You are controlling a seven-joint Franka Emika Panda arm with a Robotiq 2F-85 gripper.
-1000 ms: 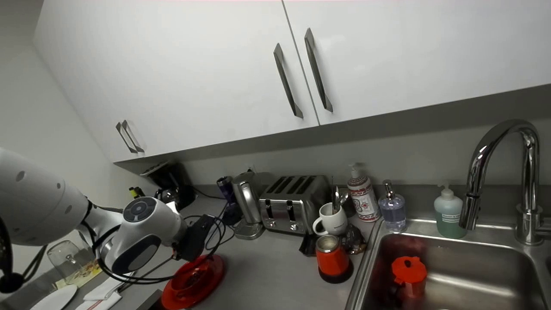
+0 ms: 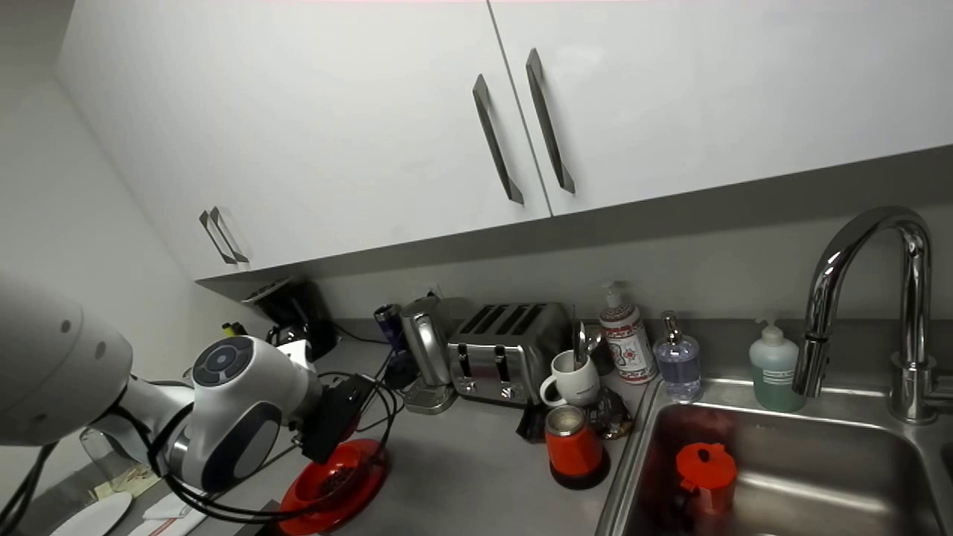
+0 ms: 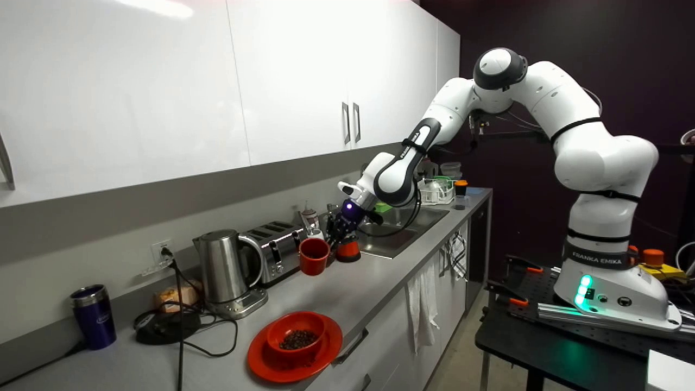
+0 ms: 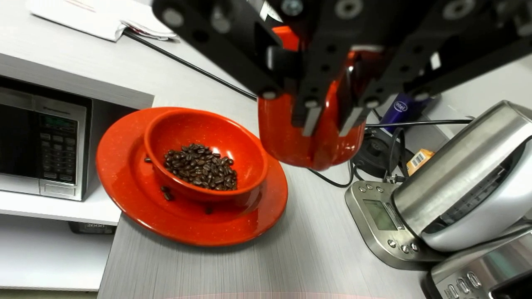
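A red mug (image 3: 314,259) hangs above the counter, its open mouth turned toward the camera in exterior view 2. My gripper is shut on the mug; the fingers (image 4: 310,121) overlap its red side in the wrist view, and the exact grip is partly hidden. Beside and below the mug, a red bowl (image 4: 244,149) with dark coffee beans (image 4: 202,168) stands on a red plate (image 4: 199,234). A few beans lie on the plate outside the bowl. From exterior view 1, the gripper's dark body covers most of the mug.
A steel kettle (image 3: 221,267) and toaster (image 2: 509,353) stand along the wall. An orange-red grinder (image 2: 574,444) and white mug (image 2: 572,380) stand near the sink (image 2: 826,447). Cables (image 4: 189,64) cross the counter. Bare counter (image 2: 464,473) lies between plate and grinder.
In exterior view 1, my arm and wrist have shifted slightly left, with the gripper a little lower in the picture. The bowl and plate appear unmoved.
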